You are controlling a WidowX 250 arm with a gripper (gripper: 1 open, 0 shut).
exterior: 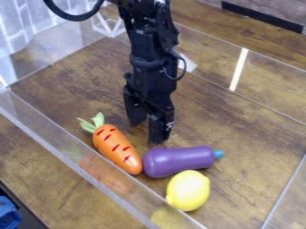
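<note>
The black robot arm hangs down from the top centre, with its open gripper (149, 120) low over the wooden board just behind the toys. Below and to the left of it lies an orange toy carrot (114, 148) with green leaves. A purple toy eggplant (174, 162) lies to the right of the carrot, and a yellow lemon (188, 190) sits in front of the eggplant.
A clear plastic rail (36, 119) runs along the board's left front edge. The board (239, 116) is bare at the right and back left. A blue object (6, 215) sits at the lower left corner.
</note>
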